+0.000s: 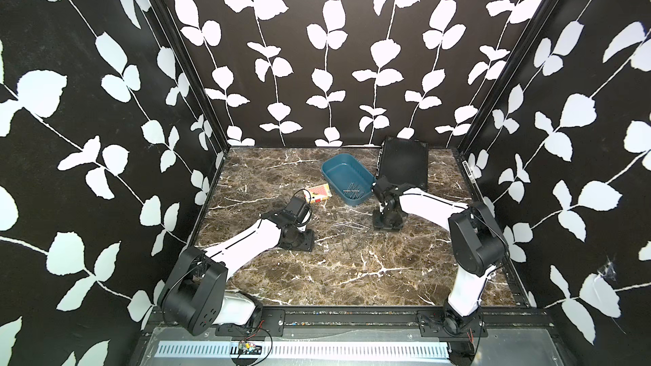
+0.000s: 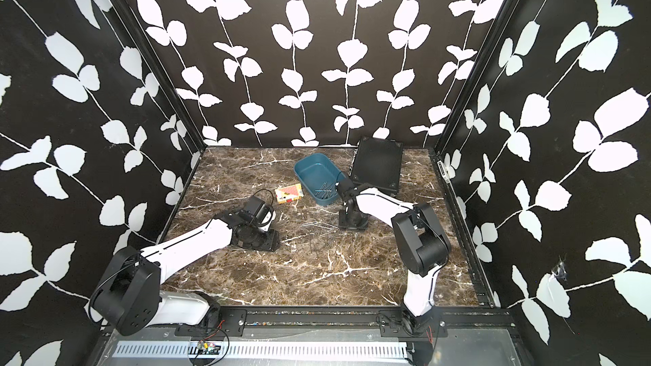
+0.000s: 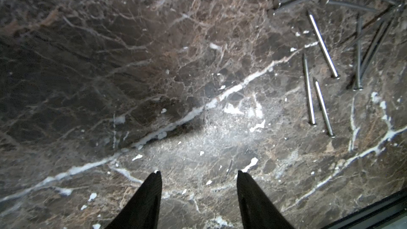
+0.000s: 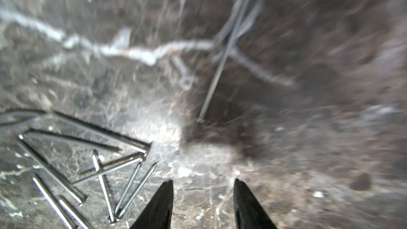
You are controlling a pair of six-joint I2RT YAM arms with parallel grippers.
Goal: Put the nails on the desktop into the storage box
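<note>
The teal storage box (image 1: 337,164) stands at the back middle of the marble desktop, with several nails (image 1: 351,191) in its near end. More nails (image 3: 324,44) lie scattered at the right of the left wrist view. In the right wrist view, several nails (image 4: 84,137) form a loose cluster at lower left, and one long thin nail (image 4: 217,75) lies alone ahead of the fingertips. My right gripper is open over the desktop, with nothing between its fingers. Left of the nails, my left gripper also stands open and empty.
A black flat case (image 1: 405,162) lies right of the box, behind the right arm. A small red and yellow packet (image 1: 318,193) sits between the box and the left gripper. Bare marble (image 1: 379,278) fills the front of the desktop.
</note>
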